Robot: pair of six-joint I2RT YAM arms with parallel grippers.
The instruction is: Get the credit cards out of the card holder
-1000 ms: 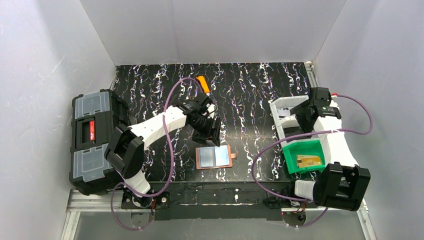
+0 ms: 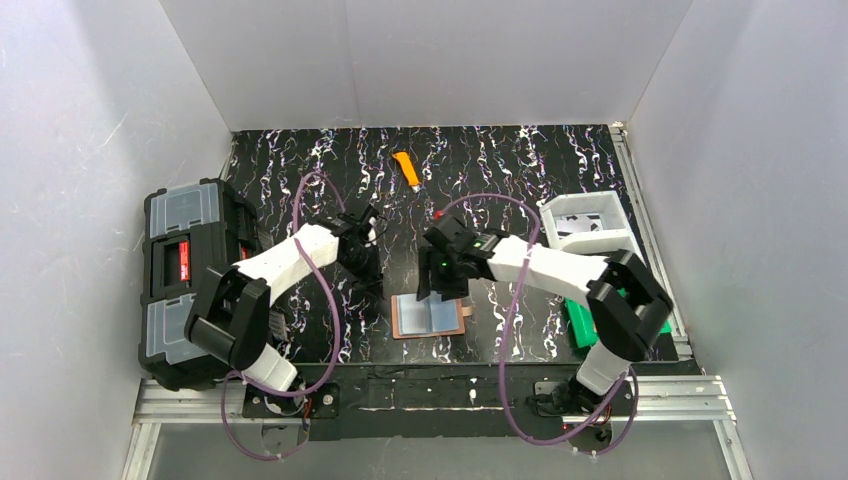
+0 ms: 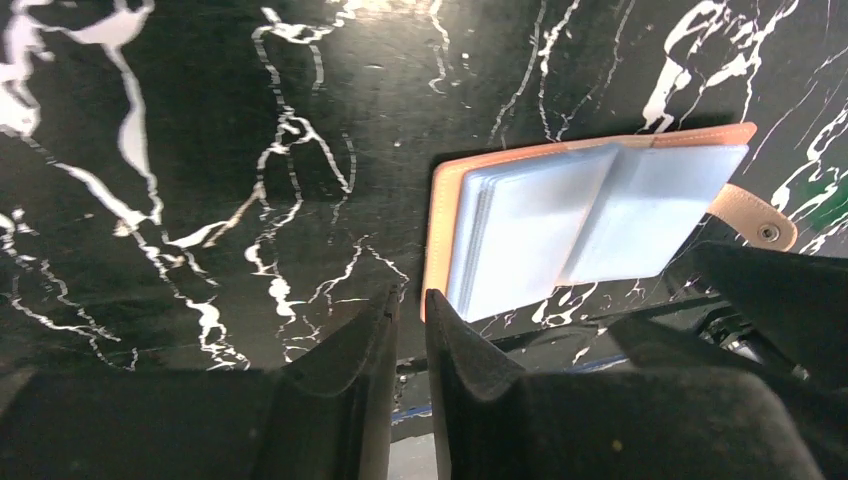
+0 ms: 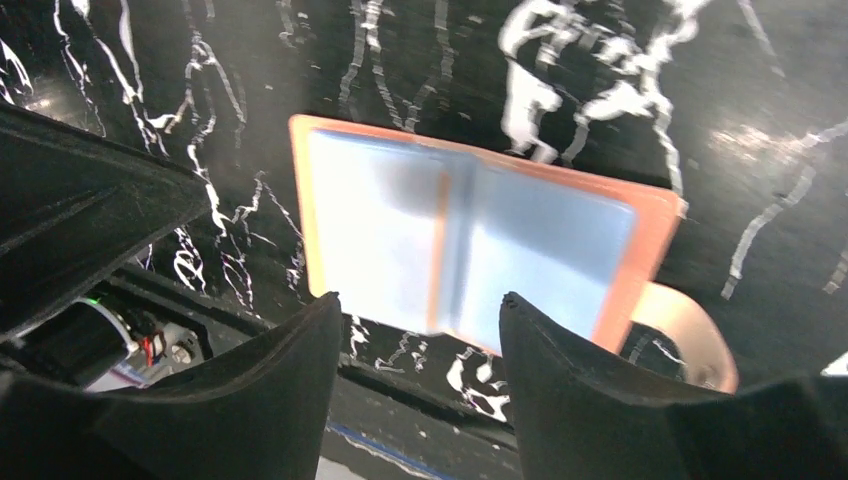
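Opened out flat on the table lies the tan card holder [image 2: 398,333], its clear sleeves spread and its snap strap at the right. In the right wrist view, pale translucent sleeves [image 4: 550,245] show on both halves; I cannot tell whether any card is inside. My right gripper is over the holder, open, with nothing between its fingers. Left of the holder hovers my left gripper. Its fingertips are slightly apart, with nothing between them and only bare table beneath.
At the right stand a white bin [image 2: 603,240] holding a pale item and a green tray [image 2: 581,326], partly behind the right arm. A black toolbox [image 2: 170,265] fills the left side. An orange cutter [image 2: 405,167] lies at the back. The table's right back is free.
My right gripper has come from the bins at the right to above the card holder. The left gripper has backed away leftward from the holder, its fingers drawing closer together. The holder has stayed put.
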